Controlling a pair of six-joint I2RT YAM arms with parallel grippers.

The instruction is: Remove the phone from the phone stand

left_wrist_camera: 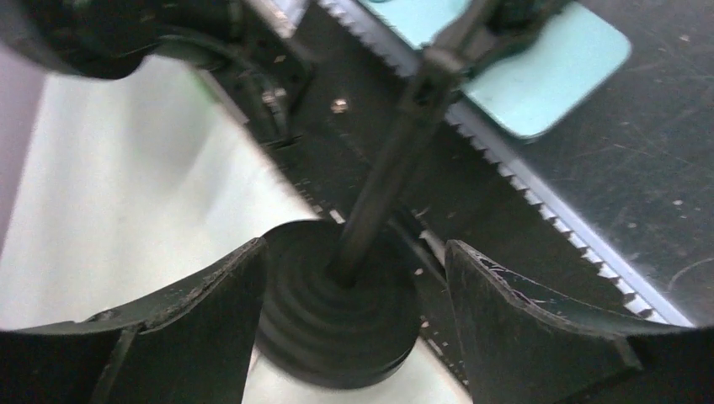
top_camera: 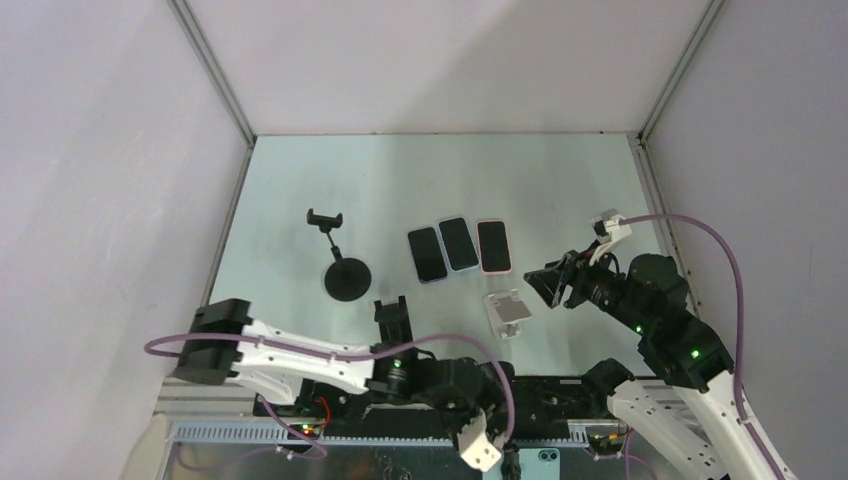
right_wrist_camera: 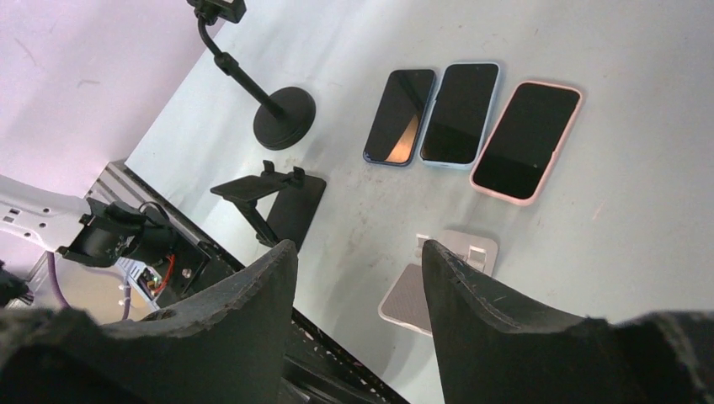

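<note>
A black clamp phone stand (top_camera: 348, 279) stands empty at the left of the table. Three phones lie flat beside it: dark (top_camera: 427, 254), light blue (top_camera: 458, 243) and pink (top_camera: 495, 246). A silver folding stand (top_camera: 509, 315) lies nearer the front. In the left wrist view my left gripper is open, over another black stand's round base (left_wrist_camera: 337, 337) and post at the front edge; that view is blurred. My right gripper is open and empty, at the table's right.
A black folding stand (right_wrist_camera: 253, 191) stands at the front of the table. A light-coloured phone (top_camera: 540, 465) lies beyond the front edge. The table's back half is clear.
</note>
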